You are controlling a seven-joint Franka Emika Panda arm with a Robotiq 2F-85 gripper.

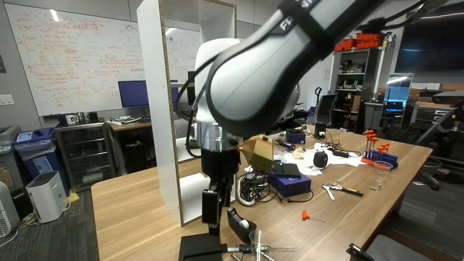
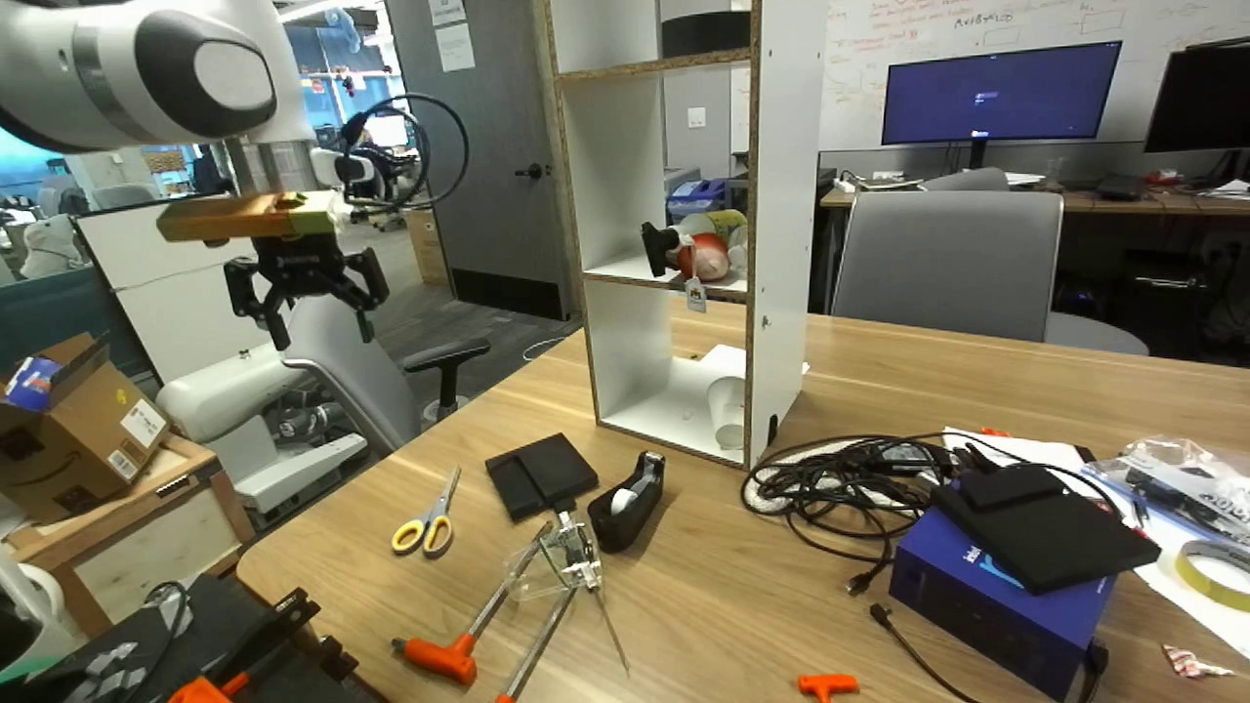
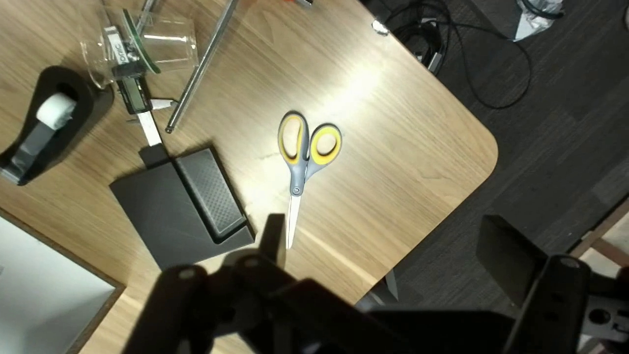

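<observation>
My gripper [image 2: 324, 338] hangs high in the air at the left of exterior view 2, open with nothing between its fingers. Looking down in the wrist view, I see grey-and-yellow scissors [image 3: 298, 171] lying flat on the table. Their blade tips lie close beside one dark finger [image 3: 272, 239] in that view, though the gripper is well above the table. A flat black case [image 3: 183, 206] lies near the scissors, with a digital caliper [image 3: 134, 94] running from it. Exterior view 1 shows the gripper [image 1: 216, 228] edge-on, above the black case in the picture.
A black tape dispenser [image 2: 627, 502] stands beside the case, near a clear cup [image 3: 171, 44]. The white shelf [image 2: 787, 234] rises behind, holding items and a white cup [image 2: 727, 412]. Cables [image 2: 838, 492] and a blue box [image 2: 1002, 598] lie right. Bare table surrounds the scissors.
</observation>
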